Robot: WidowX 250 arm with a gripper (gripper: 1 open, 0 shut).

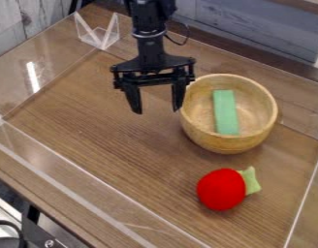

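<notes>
My black gripper (156,95) hangs over the upper middle of the wooden table, open, its two fingers spread apart just left of a wooden bowl (201,131). A green block (227,112) lies in the bowl. A red round object (221,190) sits at the lower right, with a small pale green piece (248,178) beside it.
The table (84,165) is clear across the left and lower middle. A wall or raised edge runs along the back at the top right. Part of a dark cable shows at the bottom left corner.
</notes>
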